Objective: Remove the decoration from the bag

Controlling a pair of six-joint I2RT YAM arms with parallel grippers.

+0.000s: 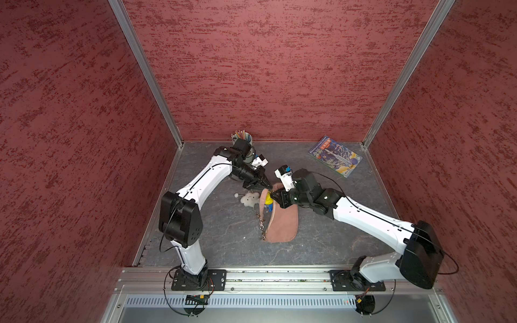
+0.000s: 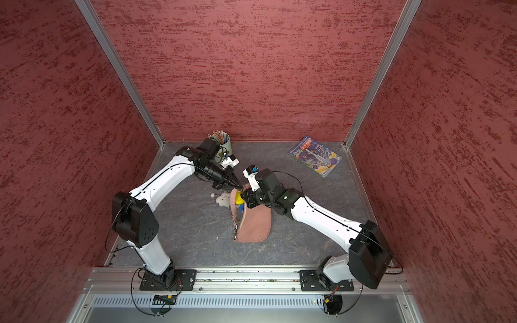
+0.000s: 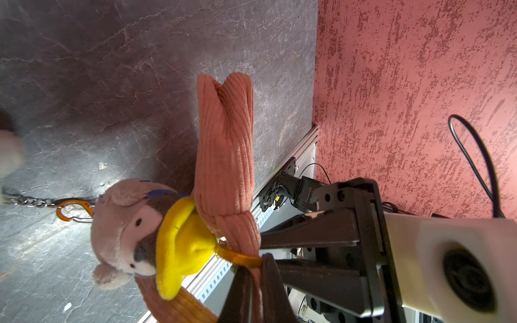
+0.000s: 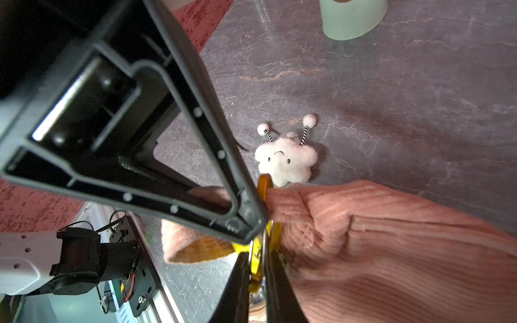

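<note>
A pink corduroy bag [image 1: 282, 223] is held up by its top edge, its chain hanging to the left. My left gripper is shut on the pink strap [image 3: 226, 172] in the left wrist view. From an orange-yellow clip [image 3: 239, 258] hangs a plush toy [image 3: 126, 226] with a grey face and a yellow collar. The clip sits around the strap. My right gripper is part open at the clip [image 4: 263, 188], its fingers on either side of the clip's lower part. The exact contact there is hard to see.
On the table lies a white cloud plush [image 4: 285, 160], with a loose chain and orange clip [image 3: 75, 209] beside it. A pencil cup [image 2: 225, 144] stands at the back left. A magazine [image 1: 336, 156] lies back right. The table's front right side is clear.
</note>
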